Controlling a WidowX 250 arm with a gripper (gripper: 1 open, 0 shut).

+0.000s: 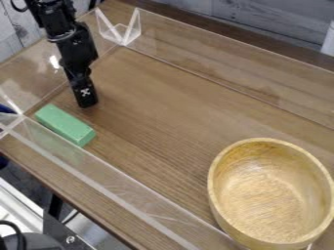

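My black gripper (pixel 82 90) reaches down from the top left and sits low over the wooden table, just above and behind a green block (pixel 65 124). The block lies flat near the left side, apart from the gripper. The fingers hold nothing.
A large tan bowl (pixel 271 191) stands at the front right. Clear plastic walls border the table's front-left edge and back-left corner. The middle and back right of the wooden table (pixel 183 88) are clear.
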